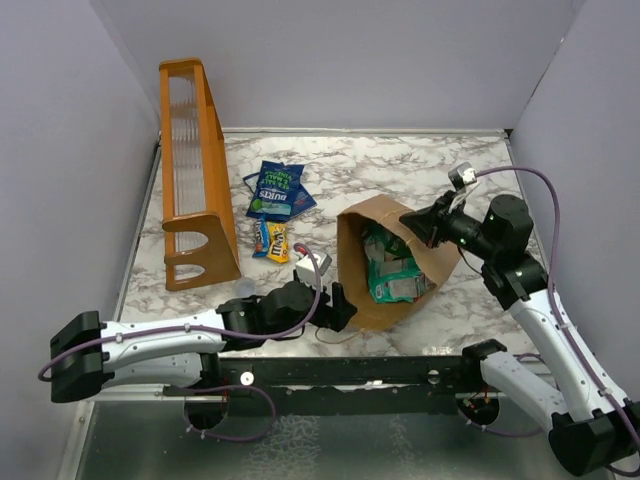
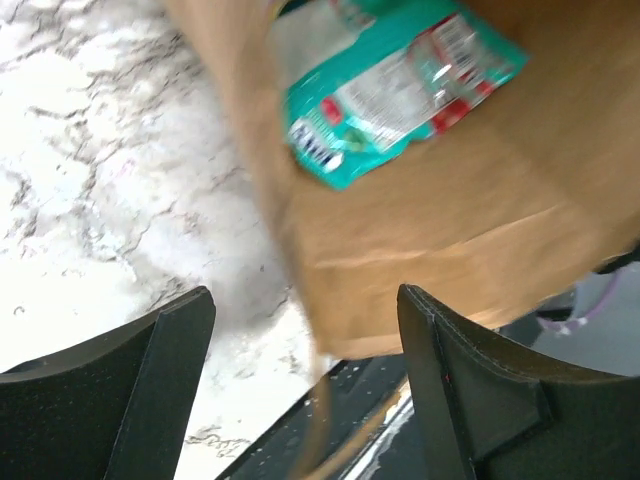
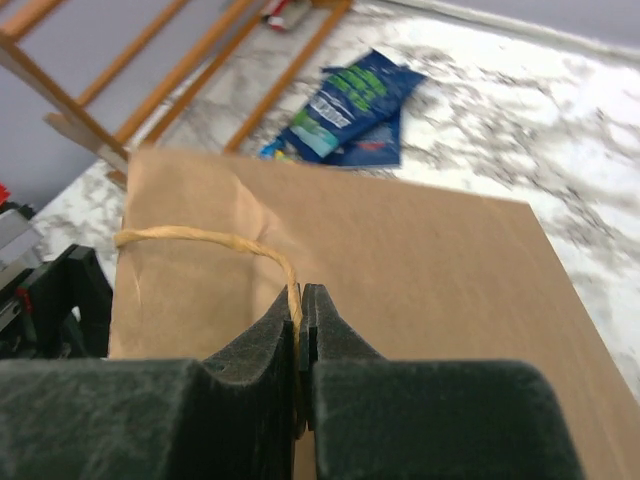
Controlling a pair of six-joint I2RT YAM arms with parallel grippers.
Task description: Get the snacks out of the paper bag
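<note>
The brown paper bag lies with its mouth toward the left. Inside it are a teal snack pack and a darker green pack, partly covered by the bag's wall. My right gripper is shut on the bag's twisted paper handle, above the upper side. At the lower left of the mouth is my left gripper, open; the bag's blurred edge shows in the gap between its fingers, and the teal pack is beyond the fingertips, apart from them.
A blue Burts pack overlaps another blue pack on the marble table, with a yellow-and-blue pack below them. An orange wooden rack stands at the left. The table's back right is clear.
</note>
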